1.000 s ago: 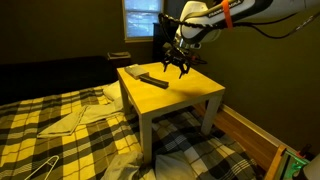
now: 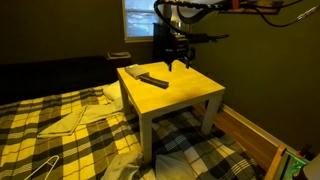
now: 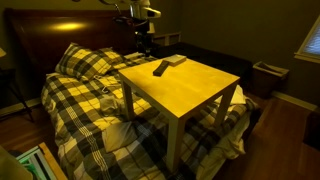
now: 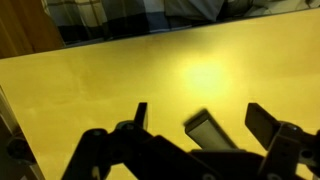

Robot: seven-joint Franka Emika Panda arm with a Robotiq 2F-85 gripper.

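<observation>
A dark, oblong object (image 2: 154, 81) lies flat on the pale square table (image 2: 185, 92). In the wrist view, the near part of this dark object (image 4: 208, 132) is hidden behind my gripper's body. My gripper (image 2: 178, 65) hangs above the tabletop, clear of it. In the wrist view the fingers (image 4: 262, 122) stand wide apart, so the gripper is open with nothing held. Beside the dark object is a flat, lighter item (image 3: 174, 60), too small to identify.
The table stands on a bed with a checked blanket (image 2: 28, 130); its legs (image 3: 175, 142) rise from the bedding. Loose cloths (image 2: 65, 122) lie around it. Much of the tabletop is bare. A wall and window (image 2: 141, 18) are behind.
My gripper has risen a little farther above the tabletop, while the arm lifted with it. The objects on the table have stayed in place.
</observation>
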